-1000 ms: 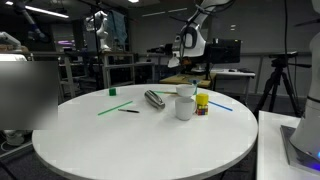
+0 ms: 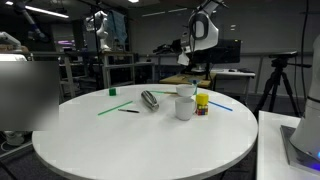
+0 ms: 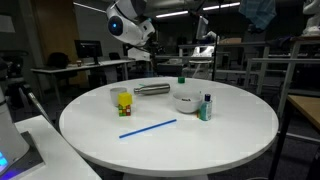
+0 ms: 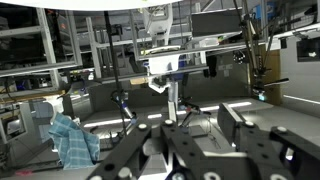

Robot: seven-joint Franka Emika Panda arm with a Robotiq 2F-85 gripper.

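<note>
My white arm stands at the far side of the round table, and its gripper point(image 3: 151, 48) hangs high above the tabletop, away from every object. Dark, blurred fingers show at the bottom of the wrist view, with a gap between them and nothing held there. On the table point(image 2: 100, 138) are a white mug point(image 2: 184, 108), a white bowl point(image 3: 186, 103), a yellow item point(image 2: 202, 102) on small coloured blocks, and a silver cylindrical object point(image 2: 150, 100) lying down. A small bottle point(image 3: 205, 108) stands beside the bowl.
A blue stick point(image 3: 148, 128), a green stick point(image 2: 115, 107) and a black marker point(image 2: 129, 111) lie flat. A green block point(image 2: 112, 92) sits near the far edge. The near part of the tabletop is bare.
My arm has risen and shifted to the right in exterior view 1, with the gripper higher than before. The objects on the table have stayed where they were, except the silver cylindrical object, which has shifted slightly.
</note>
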